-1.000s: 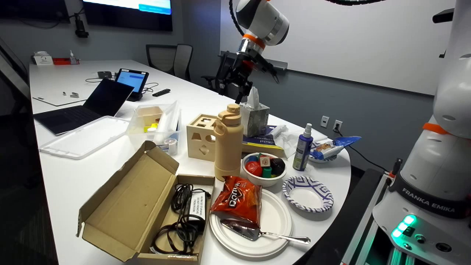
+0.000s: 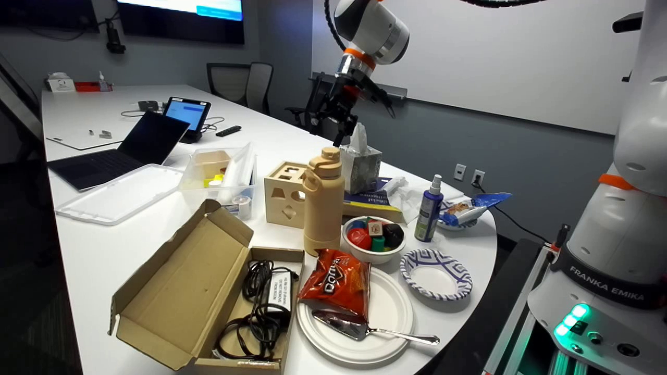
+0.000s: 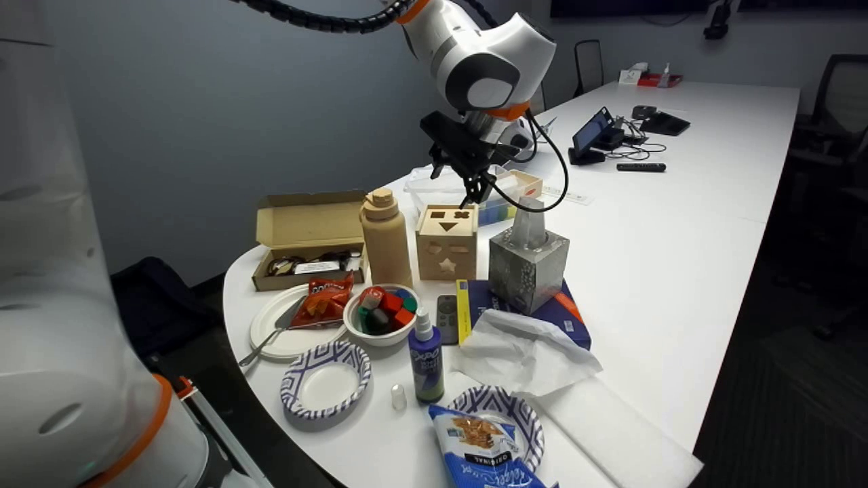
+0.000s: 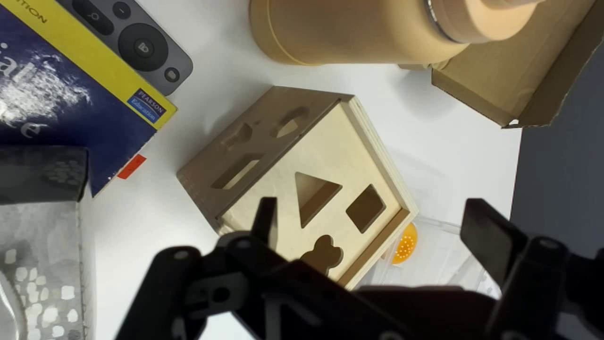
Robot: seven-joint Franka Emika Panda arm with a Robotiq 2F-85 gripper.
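Note:
My gripper hangs open above the wooden shape-sorter box, its fingers wide apart with nothing held between them. Triangle, square and rounded cut-outs show in the box's top, with more in its side. In the second exterior view the gripper is over the box, clear of the table. Coloured blocks fill a white bowl nearer the robot base. A tan bottle stands upright beside the box.
A tissue box rests on a blue book close to the sorter. An open cardboard box with cables, a plate with a red chip bag, and a spray bottle crowd the near end. Farther back, the table has open space.

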